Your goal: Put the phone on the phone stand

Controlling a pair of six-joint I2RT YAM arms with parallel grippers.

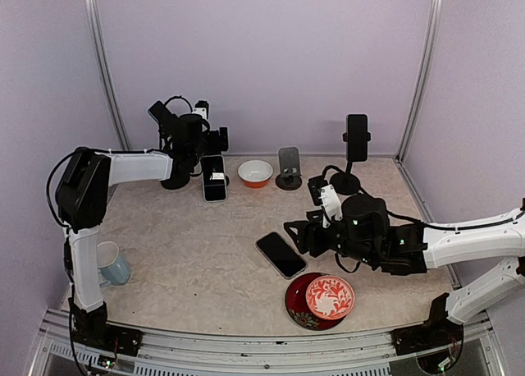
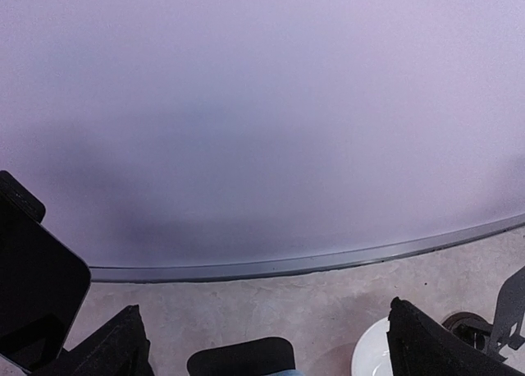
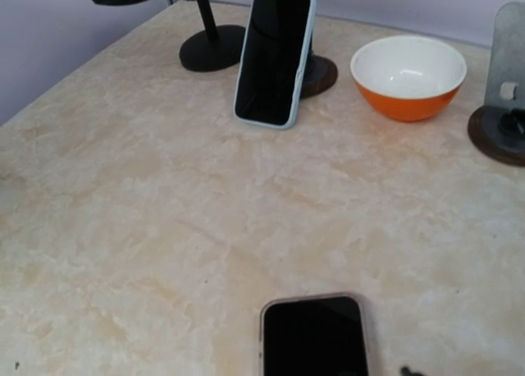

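A blue-cased phone leans upright on a dark stand at the back left, below my left gripper (image 1: 215, 138); in the left wrist view its top (image 2: 238, 355) shows between the open fingers. My right gripper (image 1: 299, 232) hangs beside a black phone (image 1: 280, 254) that lies flat on the table (image 3: 148, 228); its opening is hard to make out. A grey empty stand (image 1: 289, 162) stands at the back centre.
An orange bowl (image 1: 255, 174) sits between the stands. Another tall stand (image 1: 356, 138) is at back right. A red plate (image 1: 297, 310) with patterned bowl lies front right, a blue mug (image 1: 115, 265) front left. The centre left is clear.
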